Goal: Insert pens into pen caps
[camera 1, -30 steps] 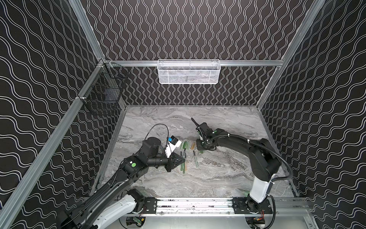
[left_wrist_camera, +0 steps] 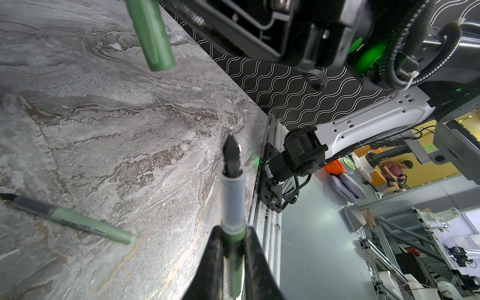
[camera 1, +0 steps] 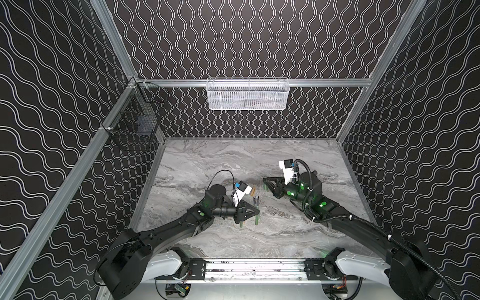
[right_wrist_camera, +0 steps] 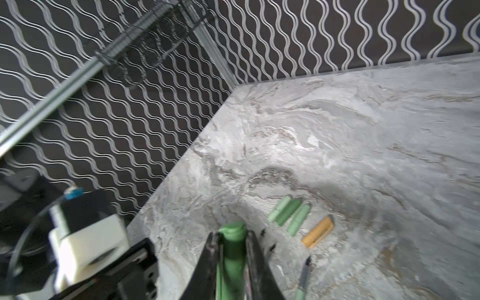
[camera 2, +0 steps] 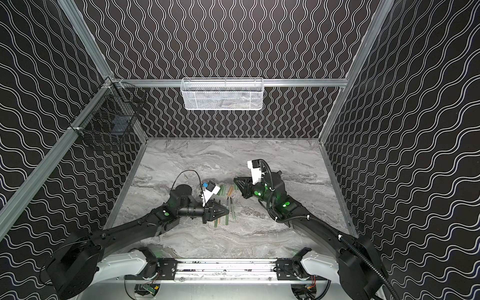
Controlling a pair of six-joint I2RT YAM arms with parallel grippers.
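Note:
My left gripper is shut on a green-barrelled pen, whose black tip points up in the left wrist view. My right gripper is shut on a green pen cap. That same cap also shows at the top of the left wrist view, apart from the held pen and up to its left. In the top left view the right gripper stands beyond the left one and slightly to the right. Which way the cap's opening faces, I cannot tell.
Several green caps and an orange cap lie on the marbled table. A loose pen rests nearby. Mesh baskets hang on the back and left walls. Much of the table behind is clear.
The left gripper has moved right. The right gripper has turned from pointing down near the caps to lying level with its tips to the left, a green cap now showing at them.

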